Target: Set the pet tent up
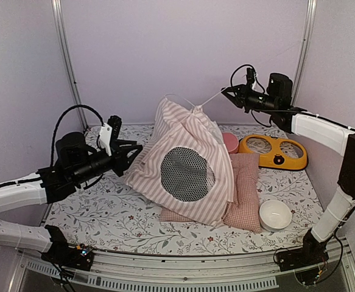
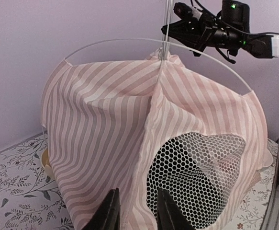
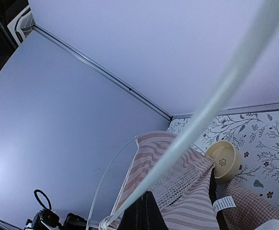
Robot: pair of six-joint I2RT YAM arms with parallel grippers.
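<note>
The pink striped tent (image 1: 165, 164) stands loosely at the middle with its round mesh window (image 1: 183, 173) facing forward and thin poles arching above. My right gripper (image 1: 224, 91) is high at the back right, shut on nothing, beside a thin white pole (image 3: 211, 105) that runs diagonally through the right wrist view. My left gripper (image 1: 134, 151) is just left of the tent; in the left wrist view its fingertips stand apart, with tent fabric beyond and nothing clearly held between them.
A checked cushion (image 1: 244, 188) lies under the tent. A white bowl (image 1: 275, 214), pink bowl (image 1: 229, 141) and yellow double holder (image 1: 274, 158) lie to the right. The floor at front left is clear.
</note>
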